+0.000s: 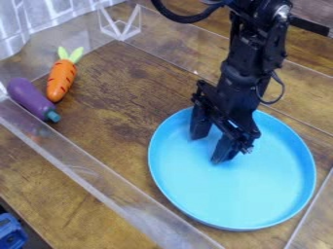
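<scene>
My black gripper (221, 122) is low over the back part of the blue plate (228, 190), its fingertips at or near the plate's surface. Its fingers are dark and overlap, so I cannot tell whether it is open or shut, or whether anything is between them. An orange carrot (61, 78) and a purple eggplant (31, 99) lie on the wooden surface at the left, well apart from the gripper.
The wooden table (111, 126) is clear between the vegetables and the plate. Clear walls or edges run along the left and lower left. A blue object (8, 233) shows at the bottom left corner.
</scene>
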